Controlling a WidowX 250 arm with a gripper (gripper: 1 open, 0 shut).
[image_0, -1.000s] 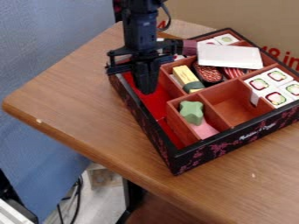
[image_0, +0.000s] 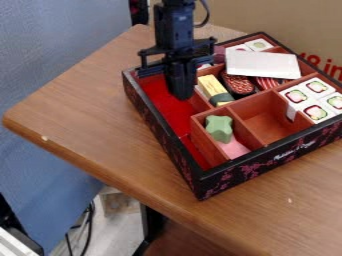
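The black gripper (image_0: 179, 82) hangs over the upper left of a dark, patterned bento box (image_0: 209, 185), reaching down into its empty red compartment (image_0: 174, 112). Whether its fingers are open or shut is hard to see. In the box's dividers are a yellow piece (image_0: 214, 87), dark patterned pieces (image_0: 239, 86), a green piece (image_0: 219, 128), a pink piece (image_0: 233, 149) and white sushi pieces (image_0: 314, 99). A white slab (image_0: 262, 63) lies over the back part.
The box sits on a wooden table (image_0: 94, 130), which is bare to its left and front. A cardboard panel (image_0: 301, 25) stands behind the box. Cables lie on the floor below the table's edge.
The gripper has shifted slightly to the right over the red compartment since a second ago. The box and its contents look unchanged.
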